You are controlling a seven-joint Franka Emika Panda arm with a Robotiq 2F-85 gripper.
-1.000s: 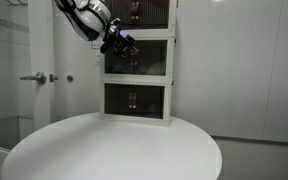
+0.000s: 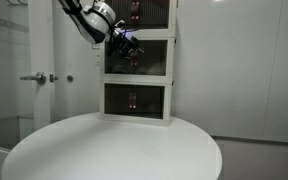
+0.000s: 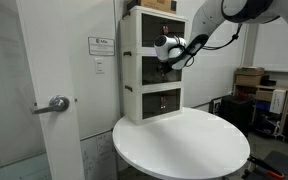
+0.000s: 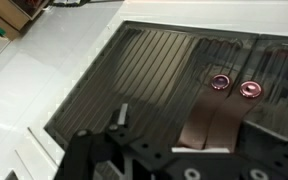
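A tall white cabinet (image 2: pixel 138 119) stands at the back of the round table, its compartments fronted by dark doors. My gripper (image 2: pixel 131 46) is in front of the middle compartment's door (image 2: pixel 152 60). In the wrist view, two dark ribbed doors (image 4: pixel 134 75) meet at a seam, each with a round reddish knob, one left (image 4: pixel 220 82) and one right (image 4: pixel 251 89). Brown straps (image 4: pixel 212 118) run down from the knobs towards my gripper's dark body. The doors look shut. The fingertips are too dark to make out, so whether they touch a strap cannot be told.
The round white table (image 2: pixel 109 150) is bare. A door with a lever handle (image 3: pixel 59 104) is at the left. Cardboard boxes (image 3: pixel 249 77) and a shelf stand at the far right. Another box (image 3: pixel 162 4) sits atop the cabinet.
Over the last second my gripper has shifted slightly to the right in front of the middle compartment. The cabinet and table look the same.
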